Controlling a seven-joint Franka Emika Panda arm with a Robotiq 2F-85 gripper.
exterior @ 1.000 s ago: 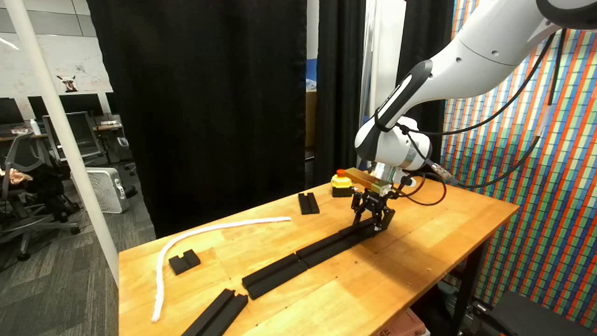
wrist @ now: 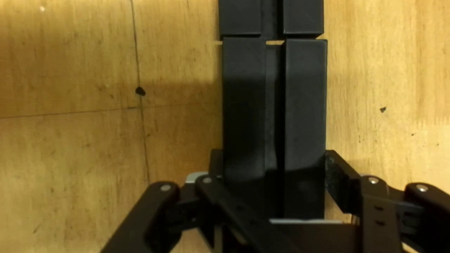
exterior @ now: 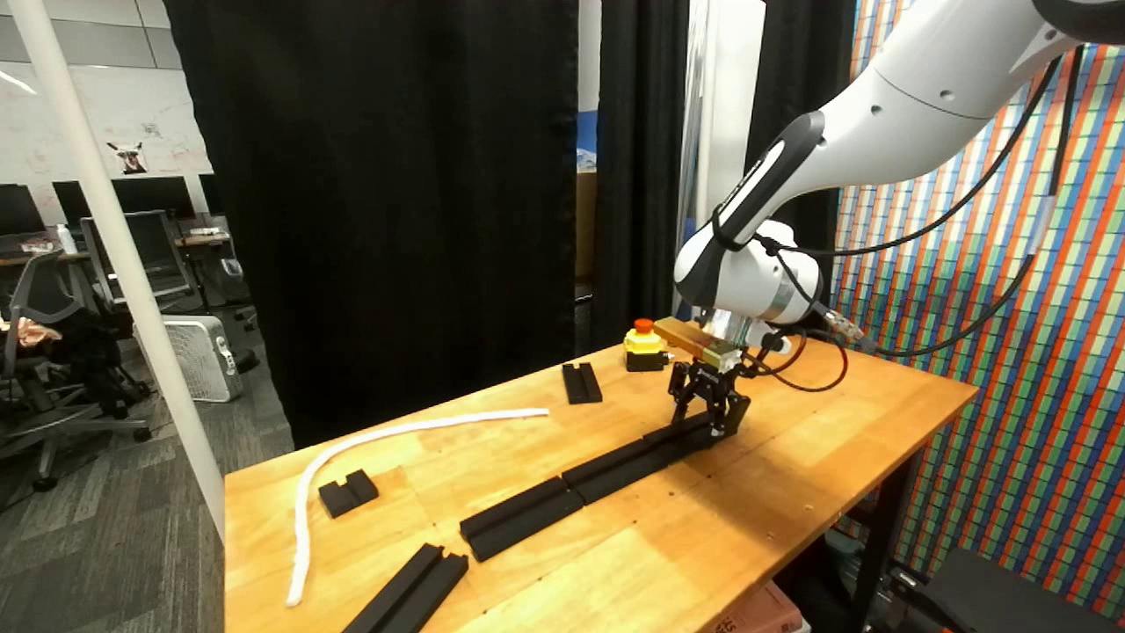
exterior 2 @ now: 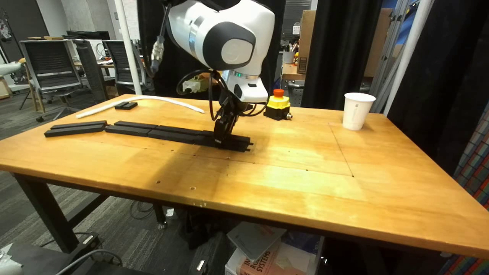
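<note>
Several black grooved track pieces lie end to end in a row on the table. My gripper is shut across the right-hand end piece (wrist: pixel 306 105), one finger (wrist: pixel 337 177) against each long side. A thin gap separates that piece from the neighbouring piece (wrist: pixel 240 17) in the wrist view; whether they are joined is hidden. In exterior view 1 the gripper (exterior: pixel 709 411) points down at the row's far end, beyond the middle piece (exterior: pixel 622 469) and the row's near piece (exterior: pixel 522 517). Small pegs (exterior 2: pixel 250 147) stick out of the row's end in exterior view 2.
Another grooved piece (exterior: pixel 411 591) lies angled by the row's near end. Two short pieces (exterior: pixel 349 492) (exterior: pixel 582 383), a white flexible strip (exterior: pixel 422 426) and an emergency stop (exterior: pixel 644 345) lie behind. A paper cup (exterior 2: pixel 357 111) stands farther right; the table front is clear.
My gripper has shifted slightly to the right along the row's line, and the row's pieces have moved a little the same way. The angled piece has stayed almost in place.
</note>
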